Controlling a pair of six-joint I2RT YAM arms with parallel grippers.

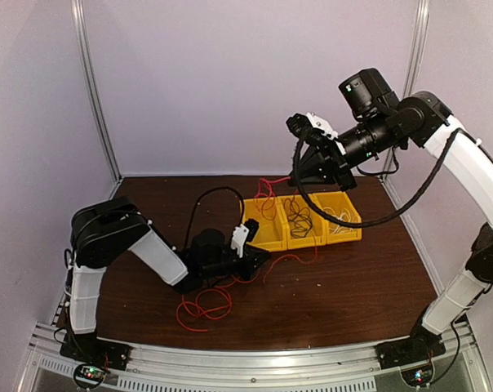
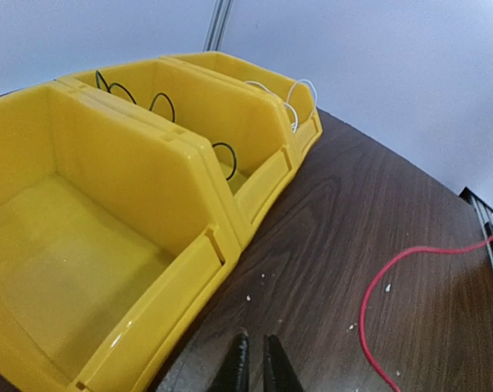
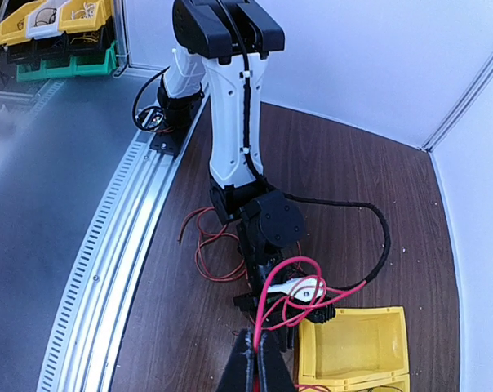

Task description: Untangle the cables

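A red cable (image 3: pixel 259 307) hangs in loops from my right gripper, which is shut on it and raised high above the yellow bins (image 1: pixel 263 241) in the top view. My left gripper is low over the table, left of and in front of the bins, fingertips a little apart with nothing visible between them. More red cable (image 1: pixel 204 314) lies coiled on the table below the left arm, and a strand (image 2: pixel 369 310) runs across the wood right of the left gripper.
The middle and right bins hold dark cables (image 1: pixel 299 216) and white cables (image 1: pixel 338 216); the left bin is largely empty. Bare table (image 1: pixel 353 286) spreads in front of the bins and at the right.
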